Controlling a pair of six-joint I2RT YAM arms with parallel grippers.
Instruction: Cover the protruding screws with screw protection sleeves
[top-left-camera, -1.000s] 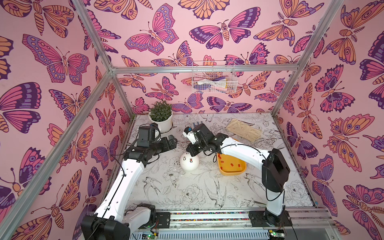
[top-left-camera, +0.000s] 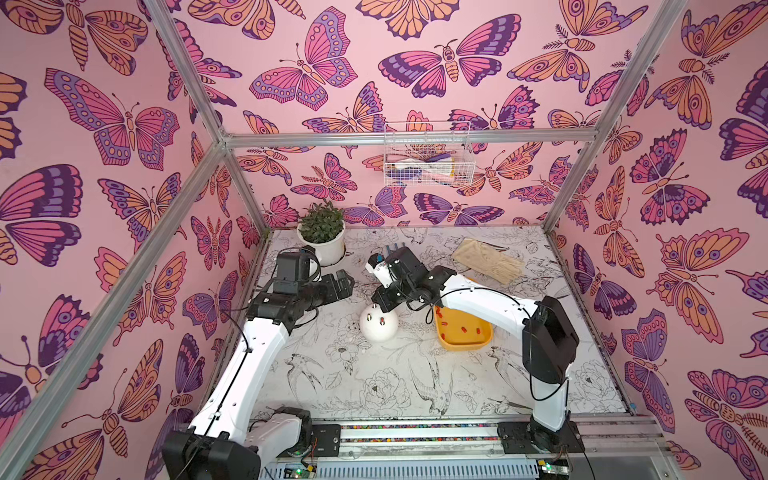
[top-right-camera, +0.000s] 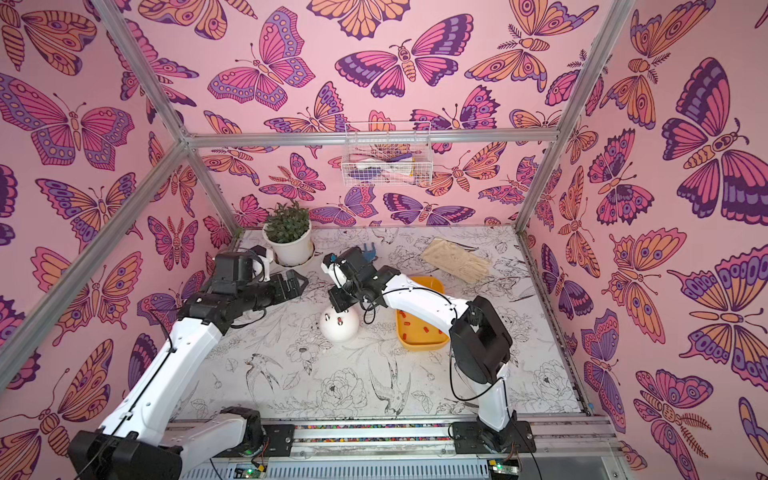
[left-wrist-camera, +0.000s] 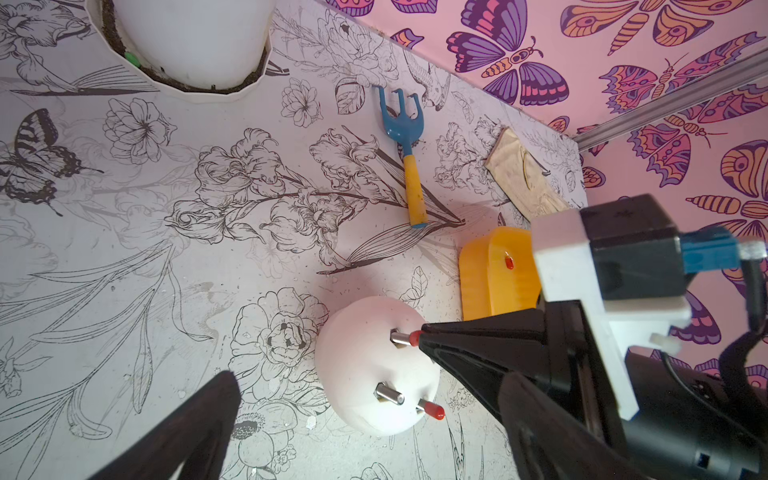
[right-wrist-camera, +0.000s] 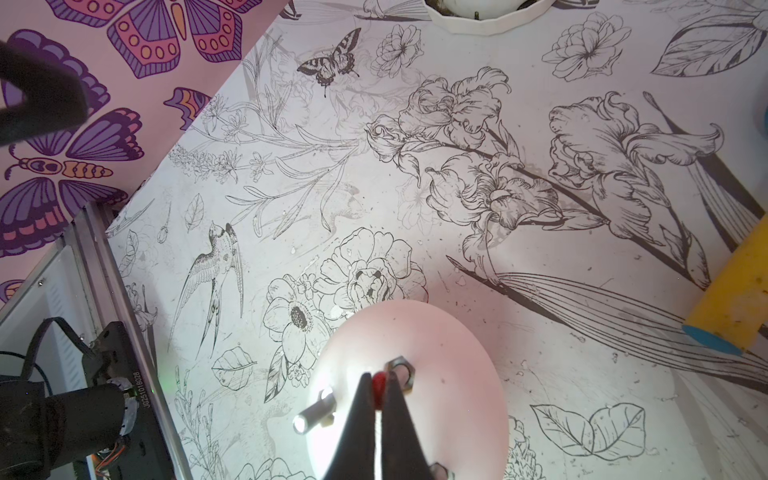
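A white ball with screws sticking out stands mid-table. In the left wrist view, one screw is bare metal, and a red sleeve covers another lower right. A further red sleeve sits at the end of a metal screw, right at the fingertips of my right gripper. Those fingers are only slightly parted, either side of the sleeve. My left gripper hovers up and left of the ball, open and empty, its fingers wide apart.
Loose red sleeves lie in a yellow tray right of the ball. Behind are a potted plant, a small blue and yellow fork and a beige glove. The front table is clear.
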